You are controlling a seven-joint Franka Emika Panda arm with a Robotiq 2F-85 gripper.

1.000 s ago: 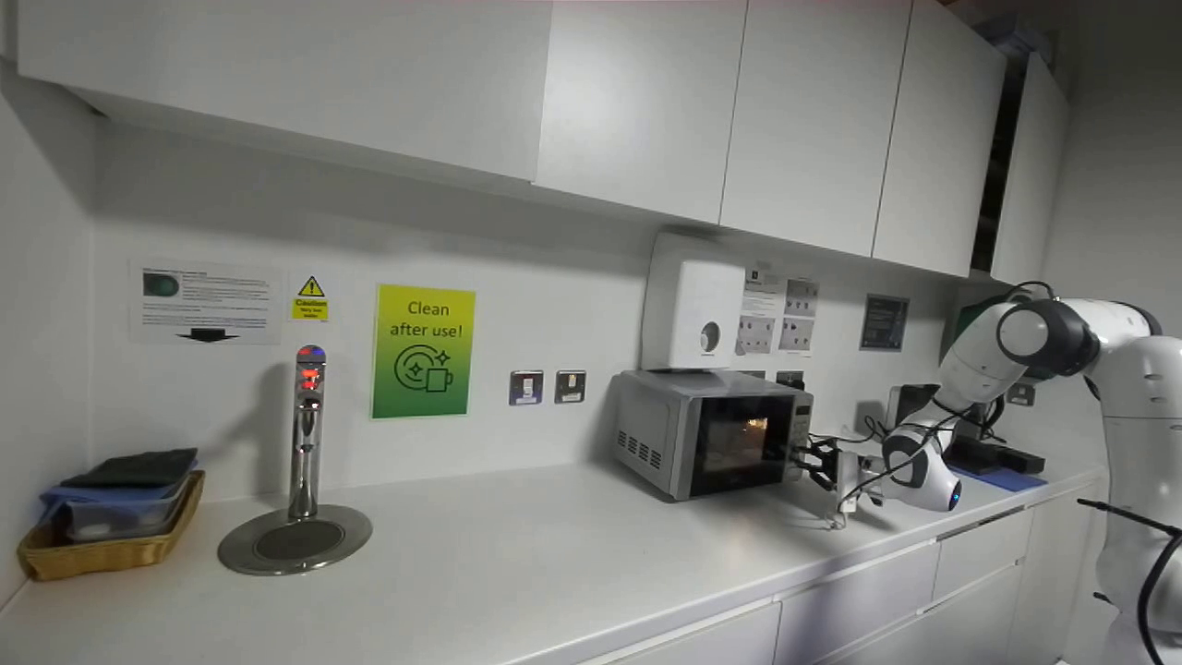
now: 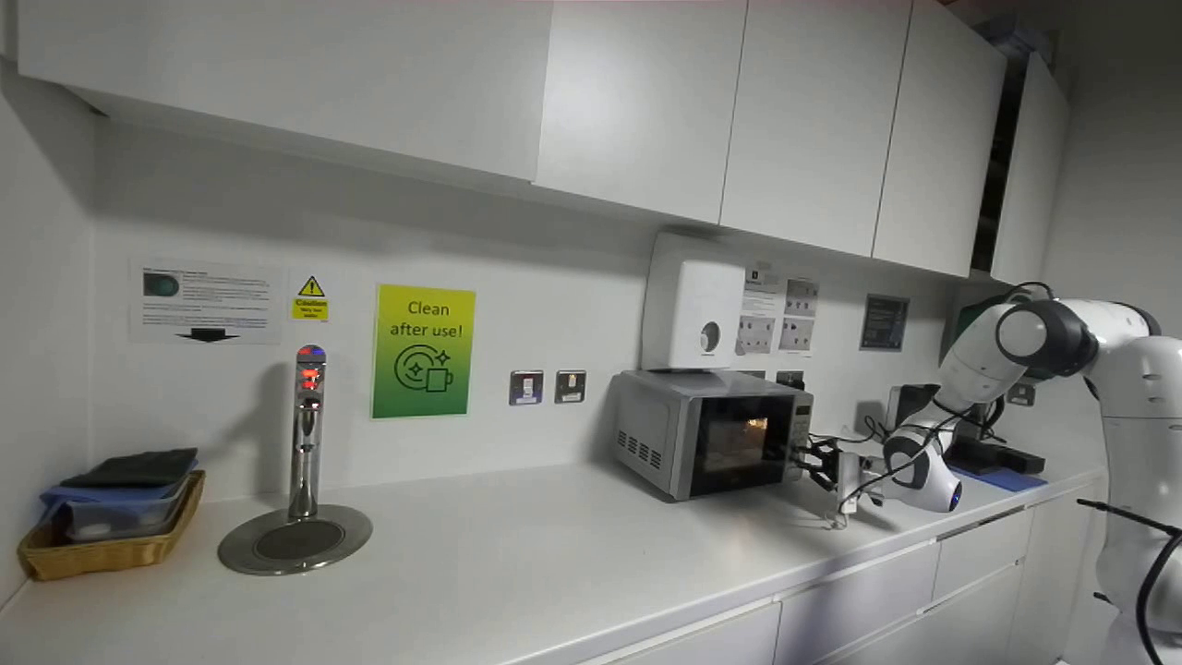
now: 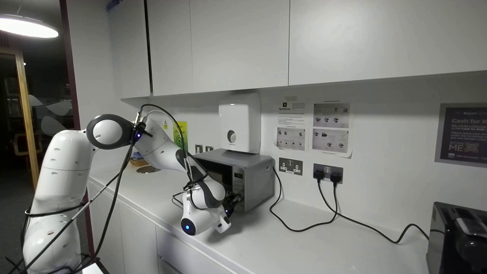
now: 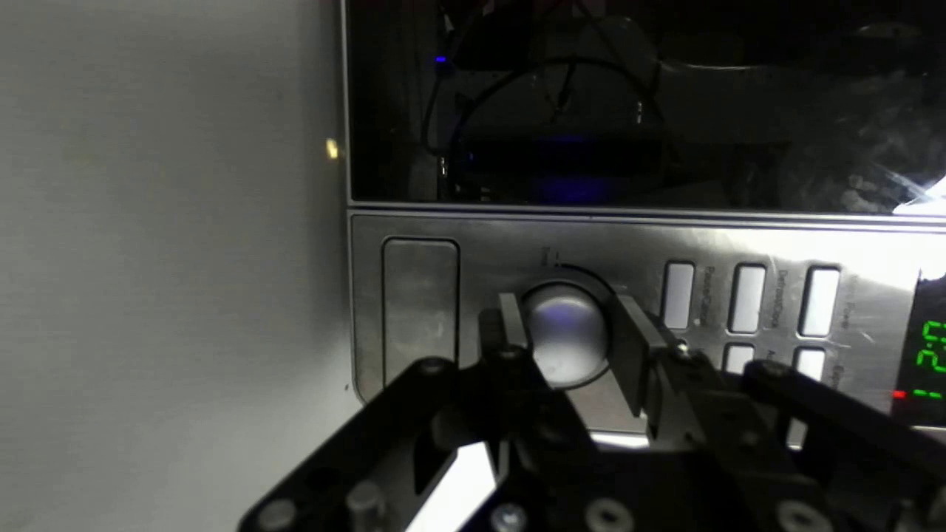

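Observation:
The silver microwave (image 2: 654, 443) stands on the counter against the wall, its door closed and a light glowing behind the dark window (image 2: 737, 443). On its control panel, in the wrist view, is a round silver knob (image 4: 565, 335). My gripper is shut on this knob, with one finger pad (image 4: 512, 321) at its left and the other pad (image 4: 640, 341) at its right. Green digits light the display (image 4: 928, 355) at the right edge of the wrist view. From the side, my gripper (image 3: 231, 201) reaches the panel's lower part, mostly behind the wrist.
A white dispenser (image 2: 693, 299) hangs just above the microwave. Power cables (image 3: 296, 228) run along the counter to a black appliance (image 3: 456, 237). A tap (image 2: 307, 432) and a basket (image 2: 111, 554) stand at the left. The counter (image 2: 499, 554) between tap and microwave is clear.

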